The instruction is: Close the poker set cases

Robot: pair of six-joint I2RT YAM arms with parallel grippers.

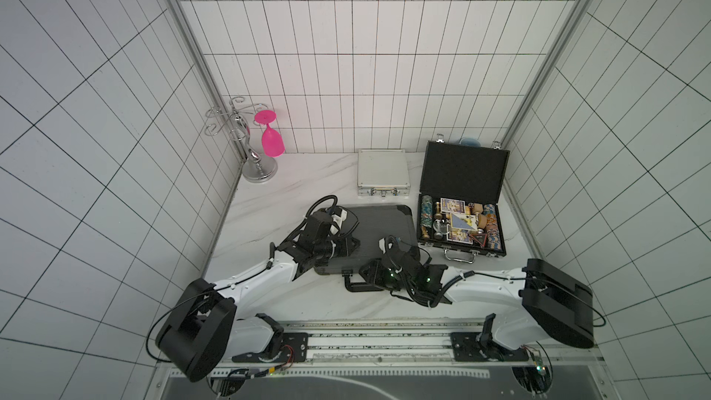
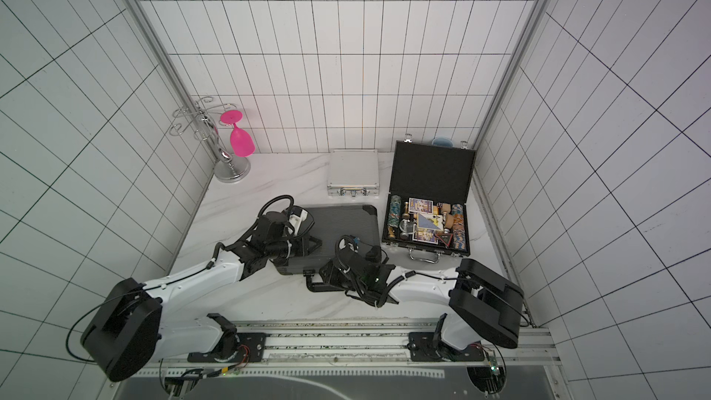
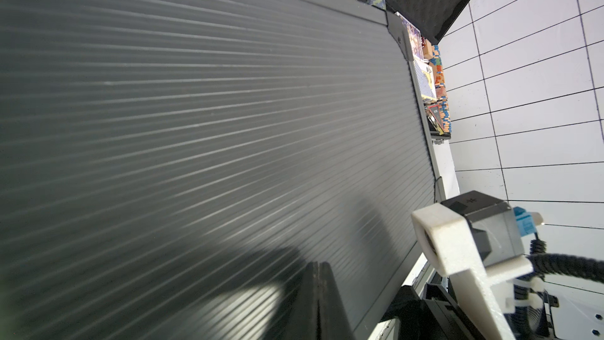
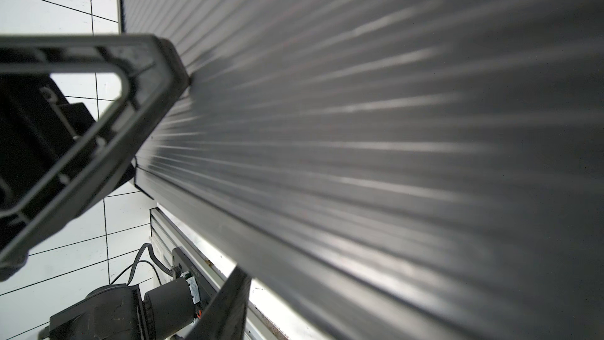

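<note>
A dark ribbed case (image 1: 385,220) lies with its lid down in the middle of the table, its black handle (image 1: 363,288) toward the front. Above that lid, my left gripper is shut, with nothing visible between its fingers. My right gripper (image 1: 369,274) is open at the case's front edge, close to the handle; in its wrist view one finger (image 4: 225,305) shows beside the front rim. The arms hide much of that front edge, so I cannot tell how its latches stand. At the right, another black case stands open, its lid (image 1: 465,172) raised over chips and cards (image 1: 459,222).
Behind the dark case sits a silver case (image 1: 383,168), lid down. A metal stand (image 1: 259,168) with a pink glass (image 1: 271,140) is at the back left. Bare table lies left of the dark case. Both forearms reach over the front, with the grippers close together.
</note>
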